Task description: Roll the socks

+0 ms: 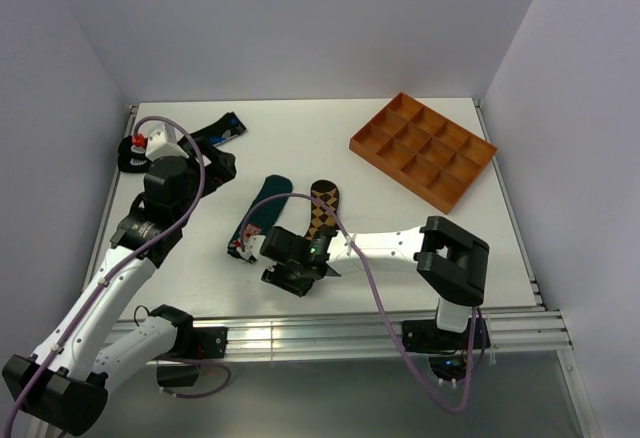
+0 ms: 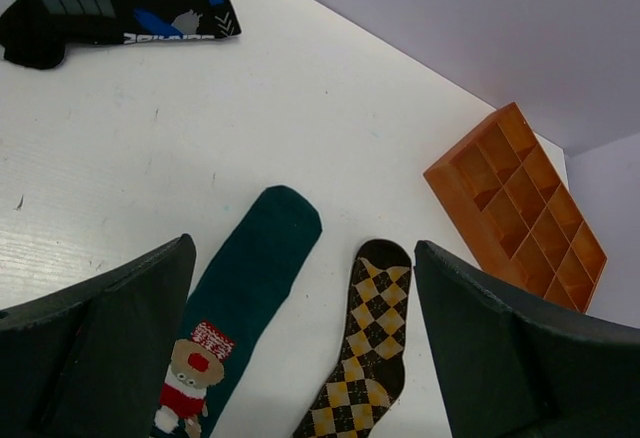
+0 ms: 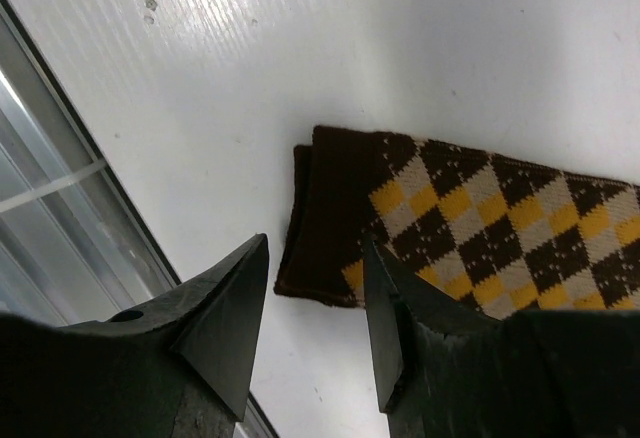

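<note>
Flat on the white table lies a brown and yellow checkered sock, its near end hidden under my right arm in the top view. In the right wrist view the brown cuff of that checkered sock is just beyond the tips of my right gripper, whose fingers stand part open with nothing gripped. Left of it is a dark green sock with a bear figure, also flat. A black sock with blue marks is at the far left. My left gripper is open and empty, above the table.
A brown compartment tray, its compartments empty, stands at the back right. The table's metal front rail runs close to the checkered sock's cuff. Bare table lies between the socks and the tray.
</note>
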